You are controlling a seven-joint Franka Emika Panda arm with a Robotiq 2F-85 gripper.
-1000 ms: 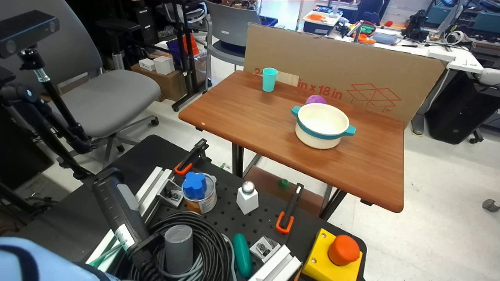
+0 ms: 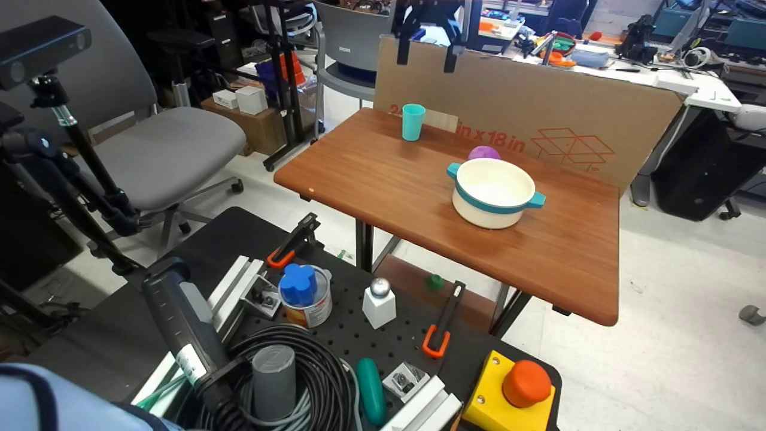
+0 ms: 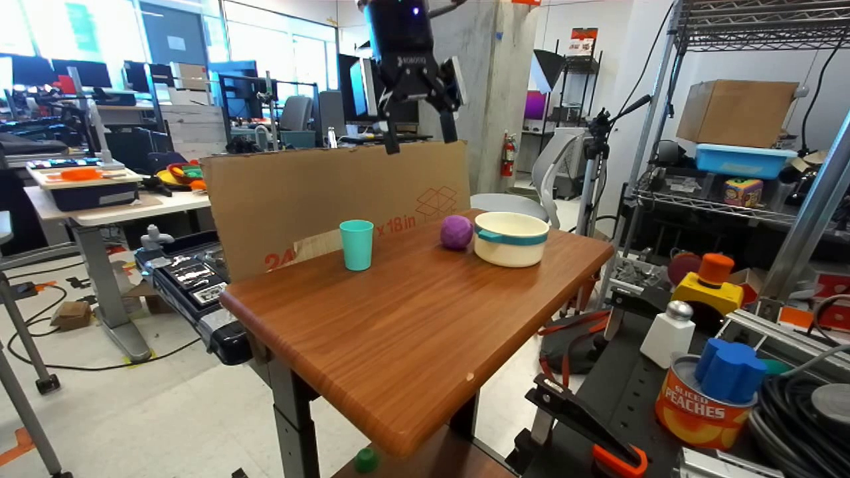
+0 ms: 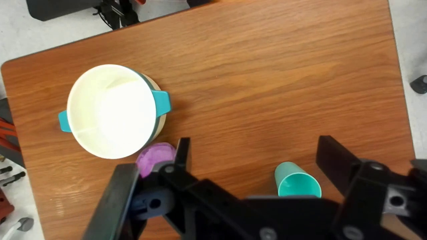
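Note:
A cream pot [image 2: 495, 183] with teal handles stands on the wooden table [image 2: 373, 172], empty as the wrist view [image 4: 108, 112] shows. Right against or close beside it lies a purple ball [image 3: 456, 232], partly hidden behind the pot in exterior view 1. Apart from both, a teal cup [image 3: 356, 245] stands upright near the cardboard. High above the table hangs my gripper [image 3: 420, 137], open, its fingers wide apart with nothing between them. Seen from the wrist, the purple ball [image 4: 156, 156] shows by the left finger and the cup [image 4: 298, 180] nearer the right one.
A cardboard sheet [image 2: 459, 108] walls off the table's back edge. In front is a black cart with a peach can [image 2: 309, 298], a coiled cable [image 2: 316, 366] and a red-and-yellow button box [image 2: 513, 391]. The table's middle and front are clear.
My gripper has come into the top of exterior view 1, where it was out of sight a second ago. Pot, ball and cup have stayed put.

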